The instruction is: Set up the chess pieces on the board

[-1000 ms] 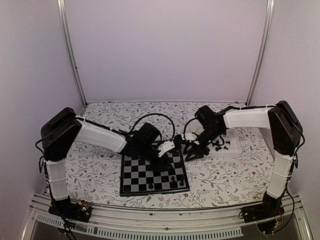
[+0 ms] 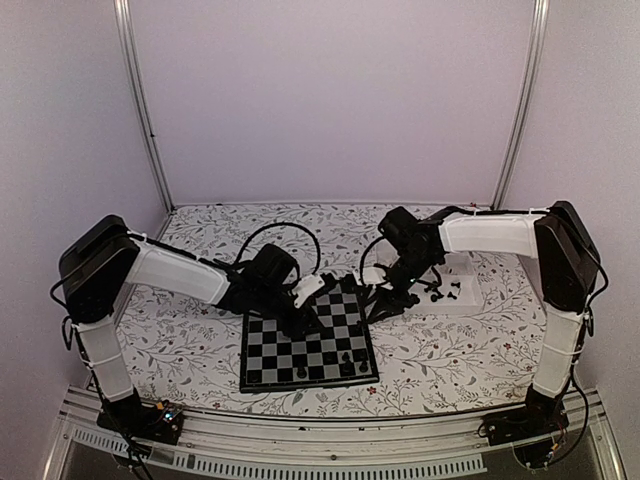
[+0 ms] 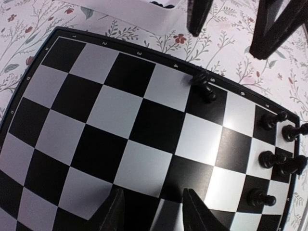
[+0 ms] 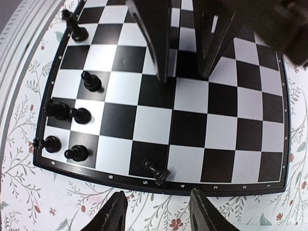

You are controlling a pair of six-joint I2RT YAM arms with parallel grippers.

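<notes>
The checkered board (image 2: 270, 360) carries several black pieces along one side. In both wrist views one piece (image 3: 204, 88) lies tipped over near the 4–5 edge, apart from the upright pieces (image 4: 79, 153). My left gripper (image 2: 305, 320) hangs over the board; in its wrist view the fingertips (image 3: 115, 202) stand apart over bare squares, with nothing visible between them. My right gripper (image 2: 380, 310) is at the board's right edge; in its wrist view the fingers (image 4: 199, 207) are open, just outside the edge beside the tipped piece, holding nothing.
A white tray (image 2: 450, 300) with dark pieces sits right of the board, partly under the right arm. Free tablecloth (image 2: 180, 350) lies left of the board and at the front right. The grippers are apart, the left over the board's middle and the right at its right edge.
My left gripper has drawn back leftward across the board. My right gripper has shifted slightly, staying near the board's right edge.
</notes>
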